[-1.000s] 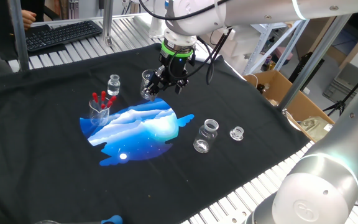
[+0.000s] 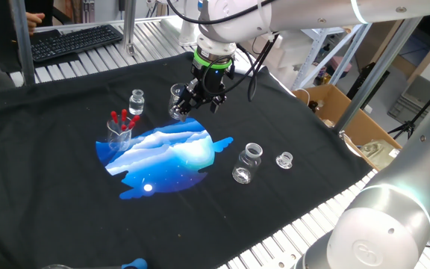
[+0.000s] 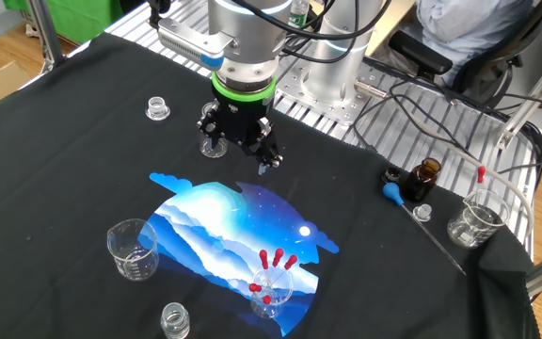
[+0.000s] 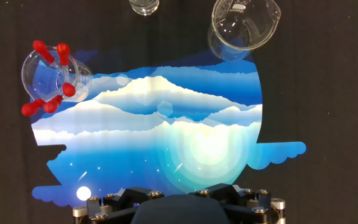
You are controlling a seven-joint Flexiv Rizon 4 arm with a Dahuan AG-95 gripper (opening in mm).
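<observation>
My gripper (image 2: 198, 110) hangs above the black cloth with its fingers spread apart and nothing between them. In the wrist view its fingers stand wide apart at the bottom edge. A beaker holding several red-capped droppers (image 4: 55, 81) stands at the left end of the blue mountain picture (image 4: 166, 143). Just past the picture's upper right edge is an empty glass beaker (image 4: 244, 25). A small clear vial (image 2: 136, 102) stands upright near those beakers. The clear wide-mouth bottle (image 2: 247, 164) is upright on the other side of the picture, with a glass stopper (image 2: 284, 160) beside it.
A brown bottle (image 3: 422, 179), a blue-bulbed dropper (image 3: 393, 194) and another beaker with a red-tipped item (image 3: 478, 221) occupy one side of the cloth. Cables lie on the metal slats behind. The cloth's front left in exterior view 1 is mostly bare.
</observation>
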